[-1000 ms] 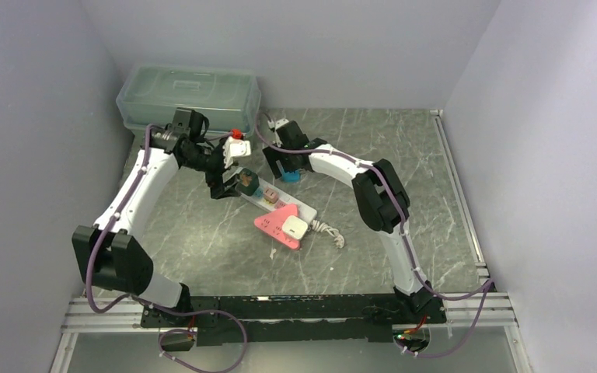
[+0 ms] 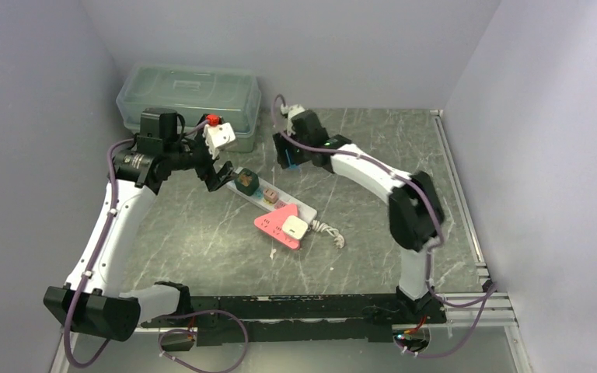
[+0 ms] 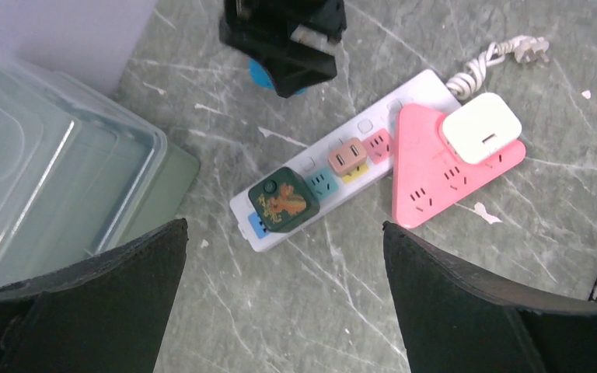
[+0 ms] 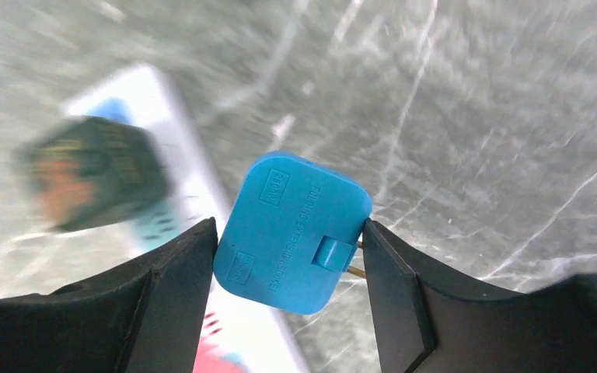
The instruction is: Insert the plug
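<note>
A blue plug is between the fingers of my right gripper, which is shut on it, above the table; metal prongs show at its right. My right gripper is behind the white power strip, which carries a dark green cube and a small tan block. My left gripper is open and empty, above the table left of the strip.
A pink triangular strip with a white adapter sits at the near end, beside a coiled white cord. A clear lidded box stands back left. The table's right side is clear.
My right gripper has risen and shifted slightly, lifting the blue plug; its arm has swung toward the right. My left arm has drawn back up and leftward.
</note>
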